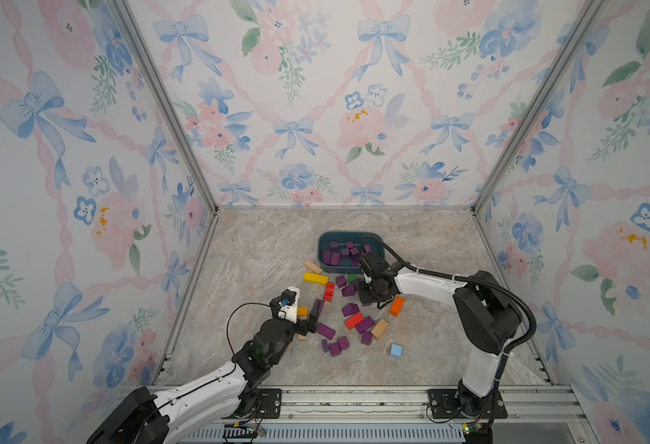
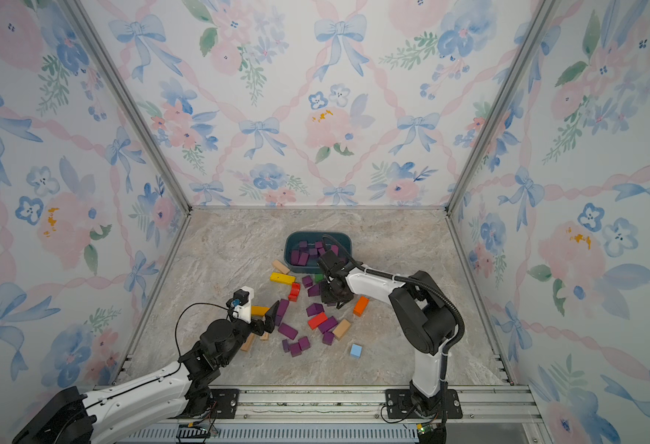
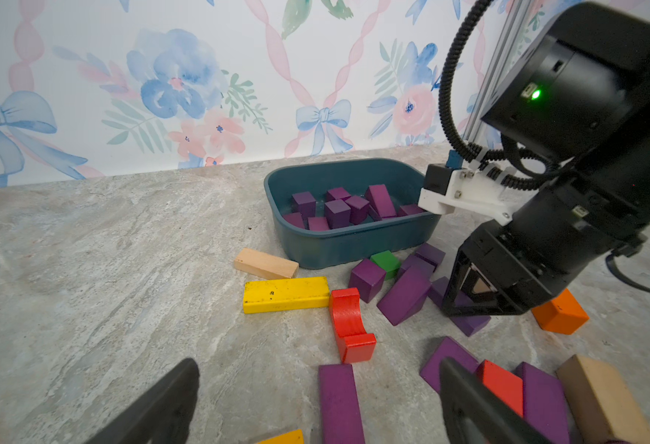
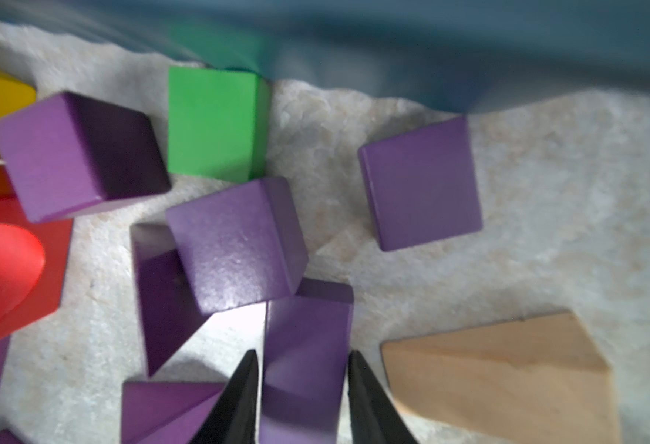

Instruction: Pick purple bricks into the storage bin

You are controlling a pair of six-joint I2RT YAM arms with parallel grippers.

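Note:
The teal storage bin (image 3: 350,240) at the back holds several purple bricks (image 3: 337,213). My right gripper is low in front of the bin, its fingertips on either side of a long purple brick (image 4: 306,325) lying on the table; whether they touch it is unclear. More purple bricks (image 4: 421,185) lie around it. In the left wrist view my left gripper stands open over the near left of the pile, nothing held, a long purple brick (image 3: 339,403) showing beyond its blurred fingers.
Mixed in are a green cube (image 4: 217,122), a yellow brick (image 3: 285,294), a red arch (image 3: 352,329), an orange brick (image 3: 559,310) and wooden blocks (image 4: 495,370). A light blue cube (image 1: 396,350) lies at the front. The table's left side is mostly clear.

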